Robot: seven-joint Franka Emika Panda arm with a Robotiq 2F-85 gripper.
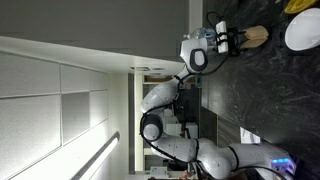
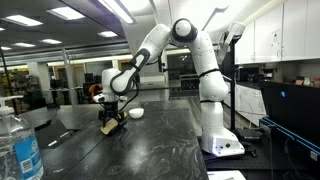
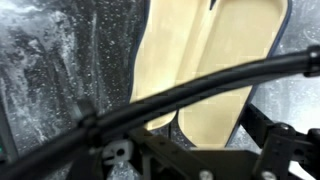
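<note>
A tan two-part object [image 3: 161,55] with a dark edge lies below my gripper in the wrist view; a narrow seam or divider separates its halves. My gripper is open, its dark fingers spread to either side, and a thick black cable crosses in front and hides part of the gap. In exterior view 1 the same tan object [image 1: 256,37] is right beside the gripper [image 1: 234,39]. Exterior view 2 shows the tan object [image 2: 109,127] under the gripper [image 2: 104,117]. Whether any finger touches it, I cannot tell.
A white round dish [image 1: 303,30] and a yellow dish [image 1: 299,5] stand further along the dark table [image 1: 262,85]. A clear water bottle [image 2: 22,148] is close to the camera at the left in exterior view 2. Much of the table surface is bare.
</note>
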